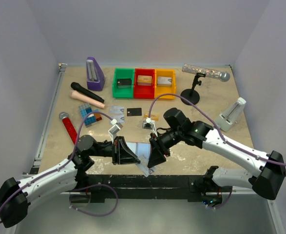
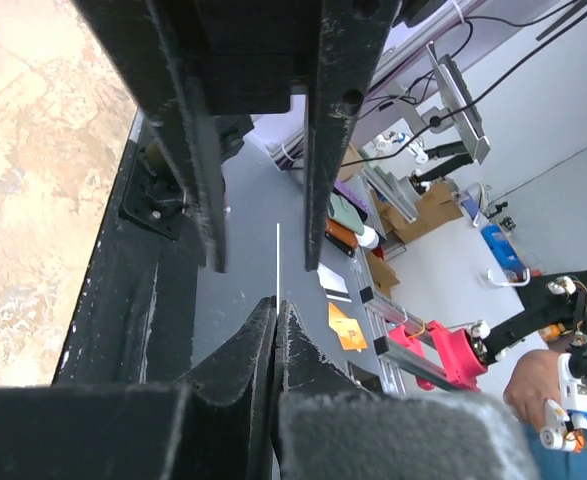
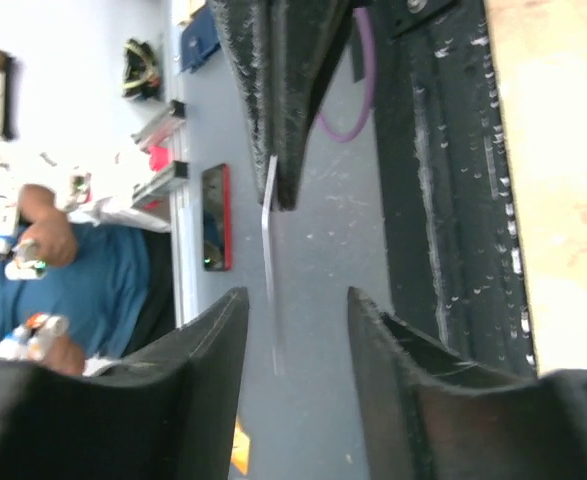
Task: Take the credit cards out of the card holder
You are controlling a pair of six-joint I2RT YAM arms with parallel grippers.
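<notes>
My left gripper point(image 1: 138, 162) is shut on a thin, pale card near the table's front edge. In the left wrist view the card appears edge-on as a narrow white line rising from the shut left fingers point(image 2: 263, 345). The same card hangs edge-on from the left gripper in the right wrist view. My right gripper stands open, one finger on each side of the card's line, with a gap on both sides.
Green point(image 1: 116, 87), red point(image 1: 138, 95) and yellow point(image 1: 171, 92) bins at the back each contain a card. A black card point(image 1: 134, 111) and pale cards point(image 1: 117, 109) lie mid-table. A pale blue flat piece point(image 1: 143, 147) lies behind the grippers. Microphones point(image 1: 69, 127) stay left.
</notes>
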